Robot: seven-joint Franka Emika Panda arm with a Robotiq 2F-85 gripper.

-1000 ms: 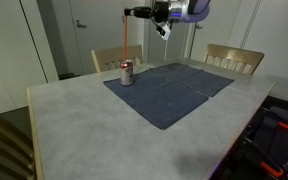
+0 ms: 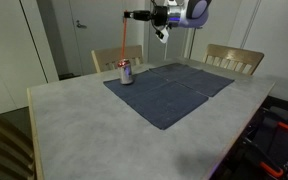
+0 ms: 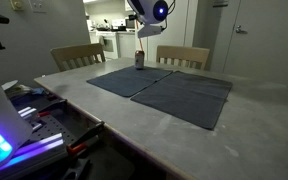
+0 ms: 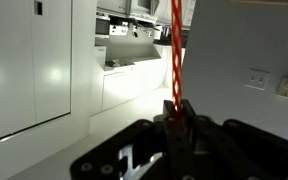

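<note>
A long thin orange-red stick (image 2: 124,40) hangs from my gripper (image 2: 127,15), high above the table, with the fingers shut on its upper part. In the wrist view the stick (image 4: 177,50) runs from the top edge down to the dark fingers. Its lower end comes down at the top of a small can (image 2: 125,74). Whether that end is inside the can or just touching its rim, I cannot tell. The can (image 3: 139,61) stands upright near the mat's edge.
Two dark cloth mats (image 3: 184,93) lie on the pale table (image 2: 79,125). Chairs stand around it, one wooden chair (image 2: 234,59) at the far right. The table's left and front areas are bare.
The stick's lower end has shifted slightly left at the can's top, and the arm has moved a little. The can remains in about the same place.
</note>
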